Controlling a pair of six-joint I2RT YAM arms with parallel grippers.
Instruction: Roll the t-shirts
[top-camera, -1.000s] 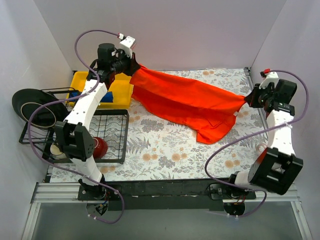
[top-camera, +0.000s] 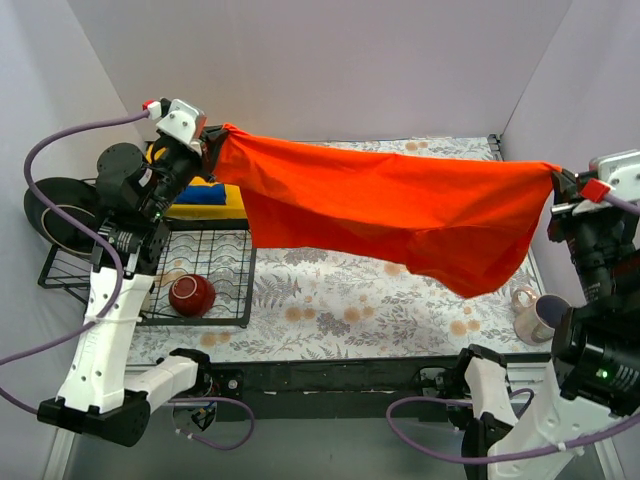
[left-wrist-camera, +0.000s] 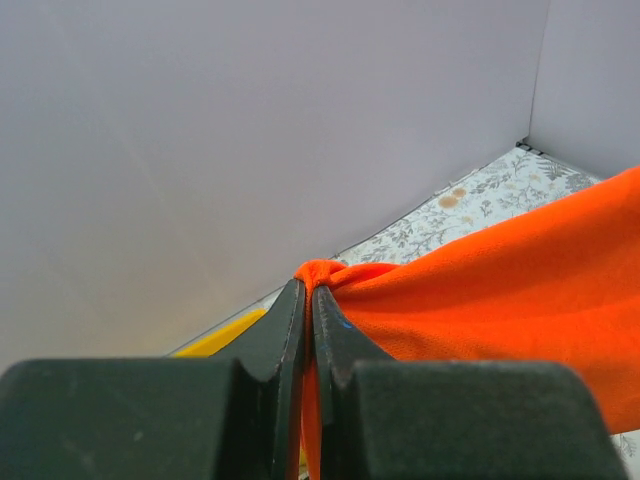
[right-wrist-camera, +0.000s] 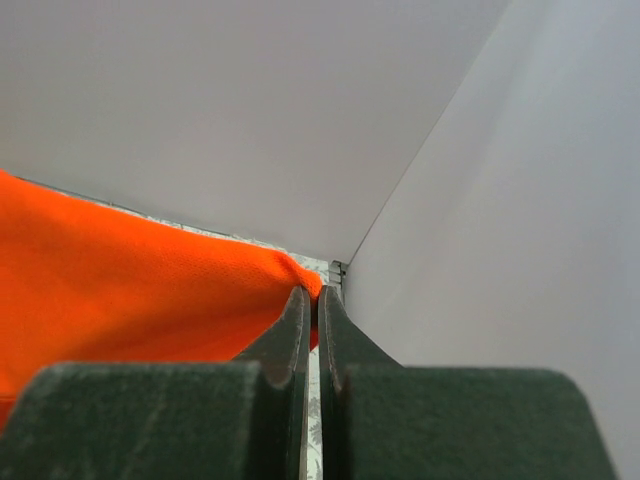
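An orange t-shirt (top-camera: 390, 205) hangs stretched in the air between my two grippers, above the patterned table. At its left end, my left gripper (top-camera: 215, 140) is shut on the cloth; in the left wrist view, the orange fabric (left-wrist-camera: 490, 290) comes out from between the closed fingertips and a strip hangs below them. My right gripper (top-camera: 560, 185) is shut on the opposite end. From the right wrist view, the shirt's edge (right-wrist-camera: 200, 270) runs into the pinched fingertips, with a little cloth showing past them. The lower edge sags unevenly, lowest toward the right.
A black wire rack (top-camera: 245, 290) with a dark red bowl (top-camera: 192, 295) stands at the left. Behind it is a yellow bin (top-camera: 236, 206) with blue cloth (top-camera: 202, 194). A mug (top-camera: 541, 316) sits at the table's right edge. Most of the patterned table (top-camera: 340, 320) is bare.
Both grippers have moved apart and the shirt has become straighter. Its right end has risen toward the camera and moved right. The left gripper has shifted left and slightly forward.
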